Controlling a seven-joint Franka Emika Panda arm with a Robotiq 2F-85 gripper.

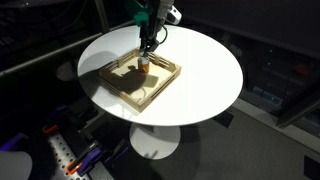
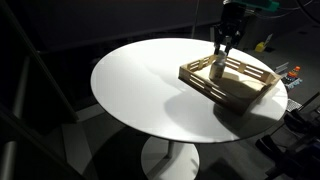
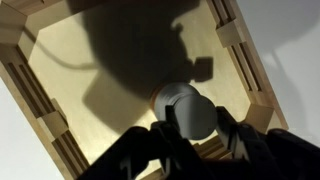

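Observation:
Inside the shallow wooden crate [image 1: 155, 95] stands a small upright bottle [image 1: 144, 65] with an orange-brown body and a whitish top. In exterior view 2 the bottle [image 2: 217, 68] looks pale and rises above the rim of the crate [image 2: 240, 101]. My gripper [image 1: 146, 52] reaches down from above and is shut on the bottle's top. From the wrist, a round grey cap [image 3: 195, 117] shows between the dark fingers. Whether the bottle's base touches the crate floor is hard to tell.
The crate rests on a round white table [image 1: 205, 75] with a single pedestal. Apart from the crate and bottle, its top is bare. Slatted crate walls surround the bottle on all sides.

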